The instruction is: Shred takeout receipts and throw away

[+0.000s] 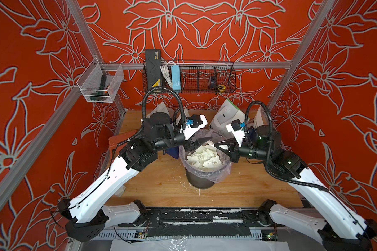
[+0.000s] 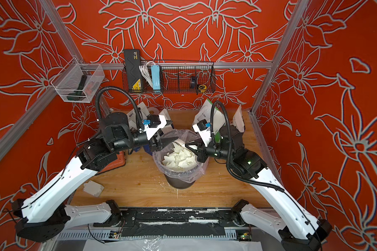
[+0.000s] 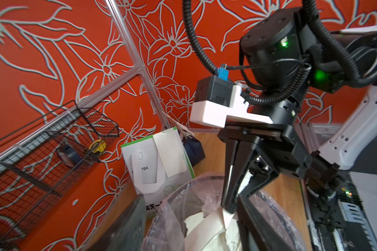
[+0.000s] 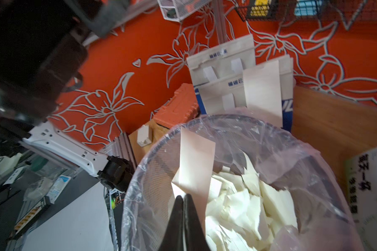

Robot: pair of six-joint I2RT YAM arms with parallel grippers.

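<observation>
A grey bin (image 1: pixel 200 180) lined with clear plastic (image 4: pixel 276 129) stands mid-table, holding a heap of torn cream paper (image 1: pixel 206 159). Over its left rear side, my left gripper (image 1: pixel 202 143) has its fingers apart; pale paper shows between them in the left wrist view. My right gripper is shut on a pale receipt strip (image 4: pixel 196 165), which reaches over the bin's opening. In the left wrist view, one long receipt (image 3: pixel 170 151) lies against a takeout bag (image 3: pixel 145 169). Another white slip (image 4: pixel 264 90) rests on the takeout bags behind the bin.
A red case (image 2: pixel 115 161) and a small white box (image 2: pixel 93 188) are at the left. A wire basket (image 1: pixel 196 79) hangs on the back wall, beside a clear bin (image 1: pixel 100 85). Small scraps lie before the bin; the front table is otherwise free.
</observation>
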